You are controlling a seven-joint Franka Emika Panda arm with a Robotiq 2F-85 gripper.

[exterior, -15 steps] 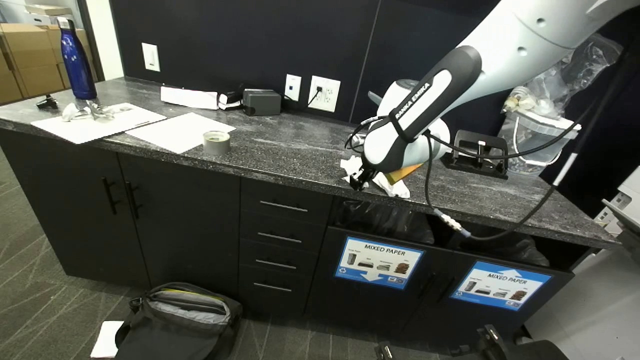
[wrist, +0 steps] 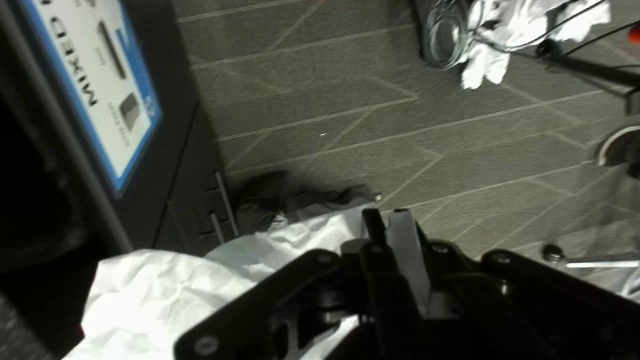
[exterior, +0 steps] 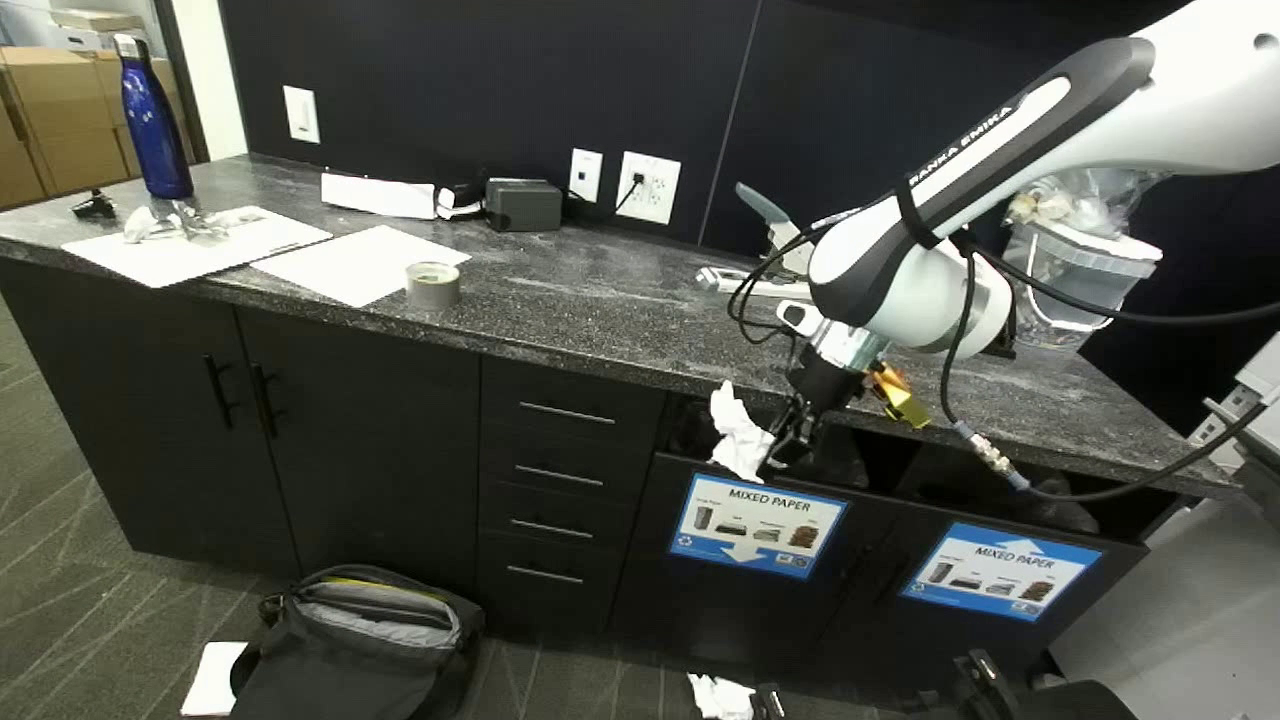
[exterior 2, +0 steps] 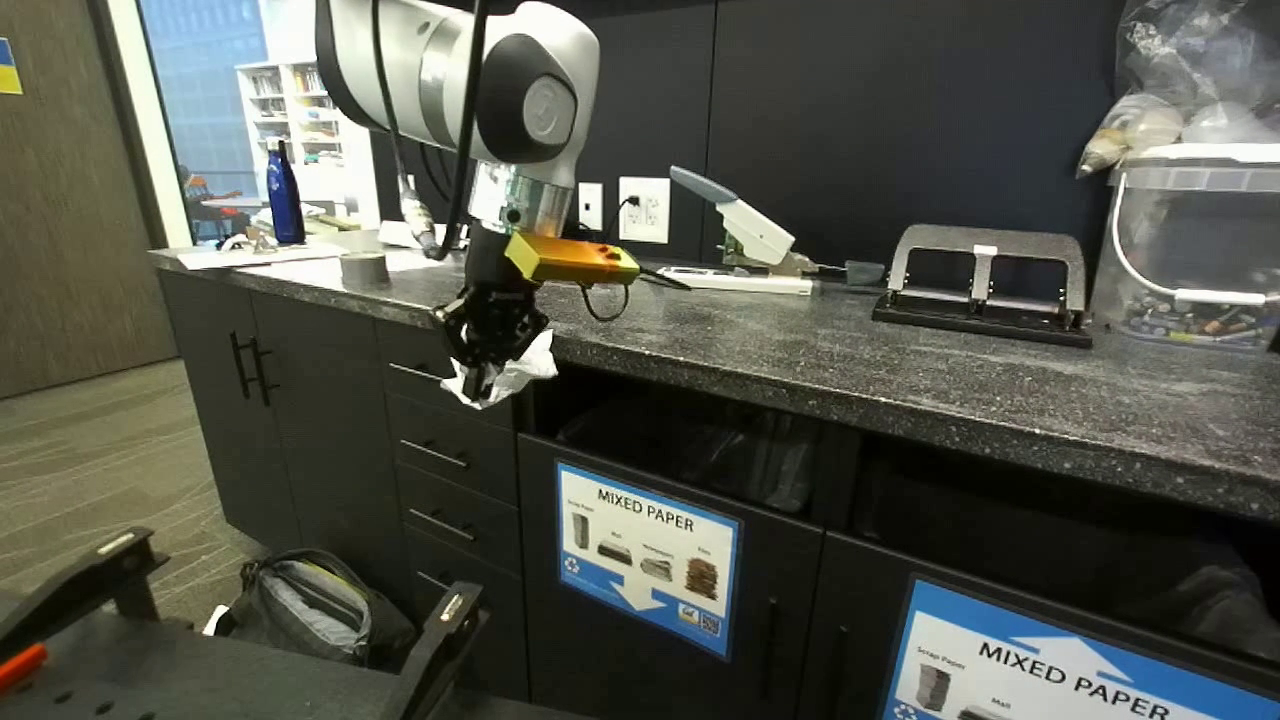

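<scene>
My gripper (exterior: 776, 454) is shut on a crumpled white paper (exterior: 740, 434), in front of the left bin opening (exterior: 828, 450), just below the counter's edge. In exterior view 2, the paper (exterior 2: 516, 370) sticks out around the gripper (exterior 2: 477, 390). The wrist view shows the paper (wrist: 162, 297) spreading left of and behind the gripper, whose fingers point down toward the floor. Exactly where the paper is pinched is hidden by the fingers. Another crumpled white paper (exterior: 720, 696) lies low, on the floor.
A second bin opening (exterior 2: 1080, 540) lies to the right. The counter (exterior: 576, 294) bears a tape roll (exterior: 433, 286), paper sheets (exterior: 348, 264), a blue bottle (exterior: 154, 120), a stapler (exterior 2: 744, 228) and a hole punch (exterior 2: 990, 282). A bag (exterior: 360, 642) sits on the floor.
The arm has moved down from over the counter's edge to in front of the left bin opening, with paper in the gripper. A crumpled paper now shows on the floor.
</scene>
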